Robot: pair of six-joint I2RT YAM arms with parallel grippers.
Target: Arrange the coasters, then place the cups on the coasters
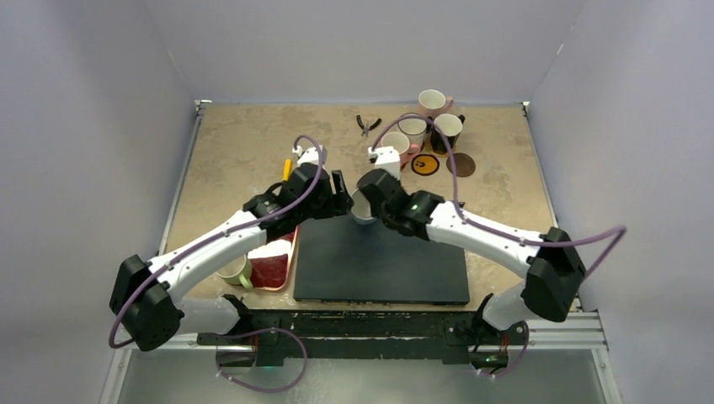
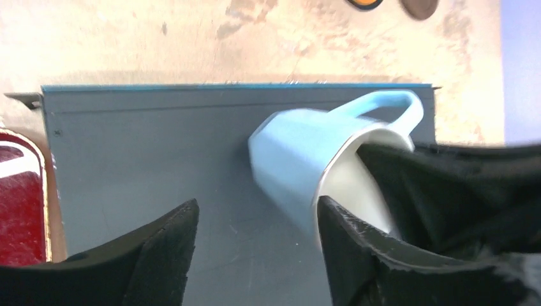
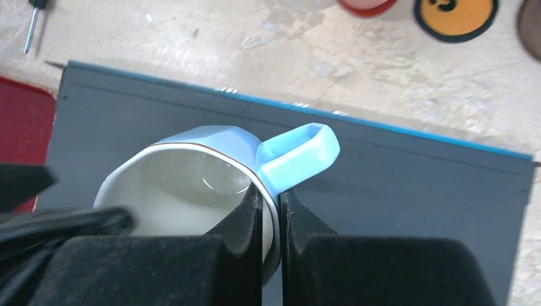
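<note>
A light blue cup (image 2: pixel 290 156) with a white inside hangs tilted above the dark board (image 1: pixel 383 269). In the right wrist view, my right gripper is shut on the rim of this cup (image 3: pixel 210 137), just beside its handle. My left gripper stands open, its fingers apart and clear of the cup's far body, with one fingertip close to the rim. Two bare coasters lie at the back right: an orange one with a black edge (image 1: pixel 425 164) and a brown one (image 1: pixel 460 165).
Several cups, among them a pink one (image 1: pixel 394 145) and a black one (image 1: pixel 447 130), crowd the back right near the coasters. A red tray (image 1: pixel 269 271) and a green cup (image 1: pixel 234 271) sit front left. Pliers (image 1: pixel 367 125) lie at the back.
</note>
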